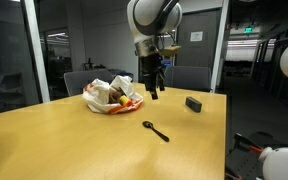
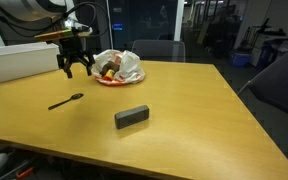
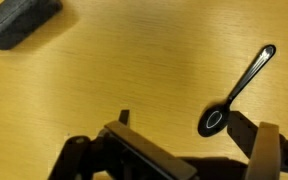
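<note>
A black spoon (image 1: 156,131) lies on the wooden table, its bowl showing beside my gripper's fingers in the wrist view. Above the tabletop, my gripper (image 1: 158,92) hangs open and empty, with its fingers pointing down. It is apart from the spoon (image 3: 236,92). On the table sits a dark block-shaped object (image 2: 132,117), which is also in the upper left corner of the wrist view. A white bag or cloth with a red edge (image 1: 112,94) stands at the back, holding yellow and orange items (image 2: 109,71) that are too small to name.
A white box (image 2: 20,61) stands at the table's side. Dark chairs (image 1: 191,79) are behind the far edge. Much of the table (image 1: 64,140) is bare, with free room around the spoon and the dark block.
</note>
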